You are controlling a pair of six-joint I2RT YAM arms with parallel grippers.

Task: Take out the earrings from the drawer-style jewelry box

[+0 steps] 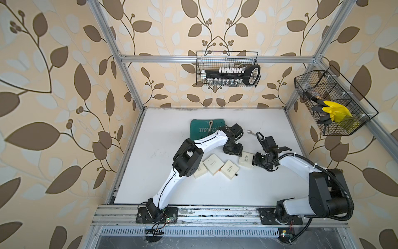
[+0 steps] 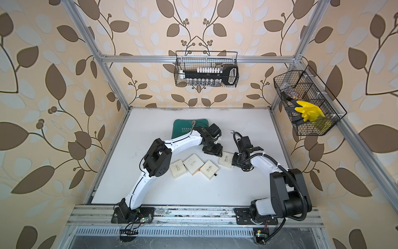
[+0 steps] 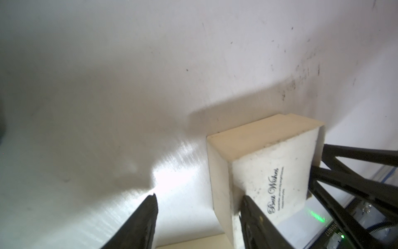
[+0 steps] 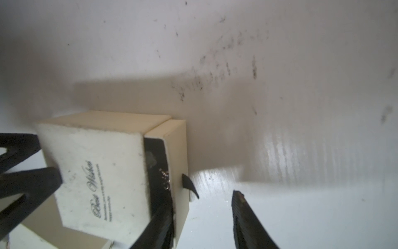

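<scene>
A cream "Best Wishes" box sits between my grippers. In the right wrist view its drawer is slightly out at the right, showing black lining with small shiny earrings and a dark pull tab. My right gripper is part open, one finger over the drawer, the other beside it over the table. My left gripper is part open, one finger against the box's near end, the other over bare table.
Three more cream boxes lie nearer the front. A green case with a metal tool on it and a wrench lie behind. The table's left side is clear.
</scene>
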